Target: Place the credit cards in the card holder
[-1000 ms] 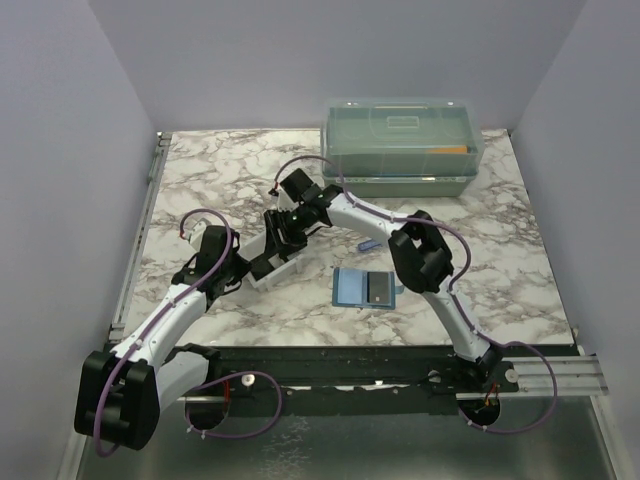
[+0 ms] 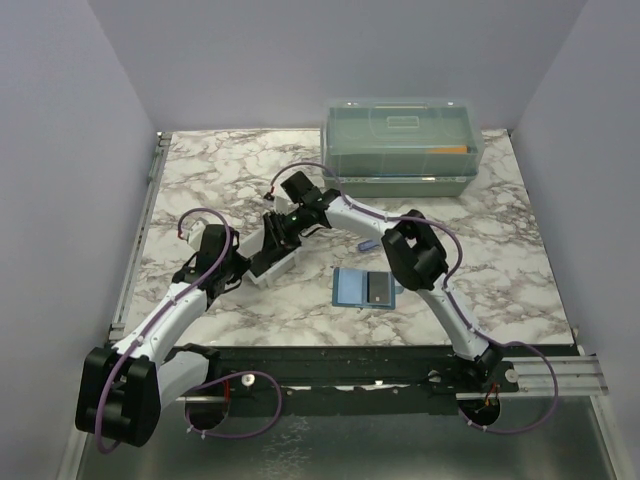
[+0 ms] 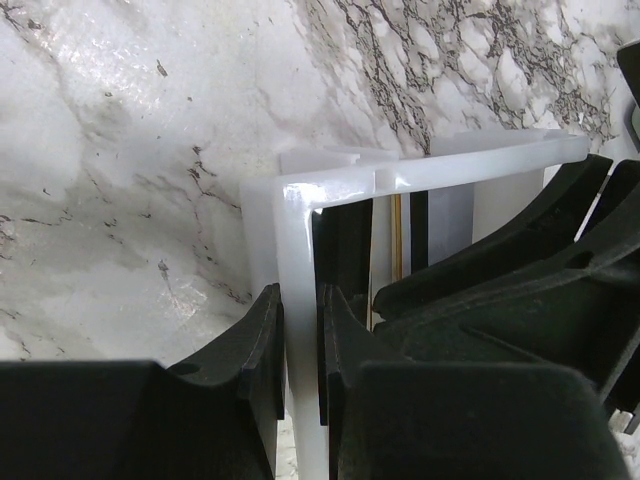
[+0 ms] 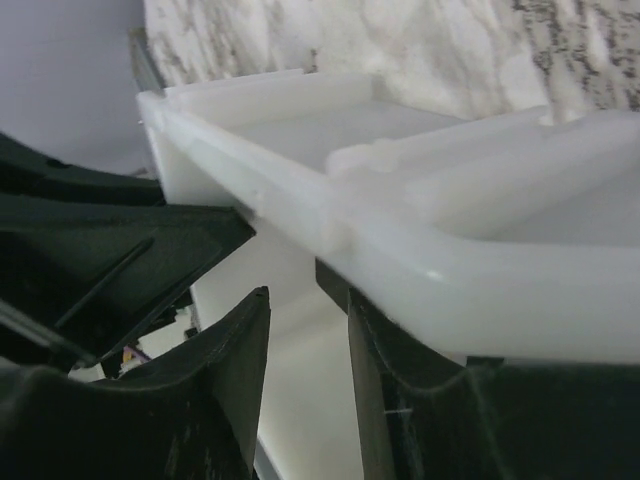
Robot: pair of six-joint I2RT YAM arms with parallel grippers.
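Note:
A white card holder (image 2: 268,268) with dark cards and a thin gold edge inside stands at the centre-left of the table. My left gripper is shut on the holder's white wall (image 3: 298,240). My right gripper (image 2: 280,235) is over the holder, its dark fingers reaching into it at the right of the left wrist view. In the right wrist view its fingertips (image 4: 262,305) are part open, close by the white rim (image 4: 440,250), with a dark card edge partly visible behind. Whether anything sits between them is unclear.
A blue-and-grey item (image 2: 362,288) lies right of the holder, with a small blue piece (image 2: 368,245) above it. A large translucent green box (image 2: 400,140) stands at the back. The right side of the table is clear.
The right gripper has shifted slightly left over the holder since about a second ago. The left arm looks unmoved.

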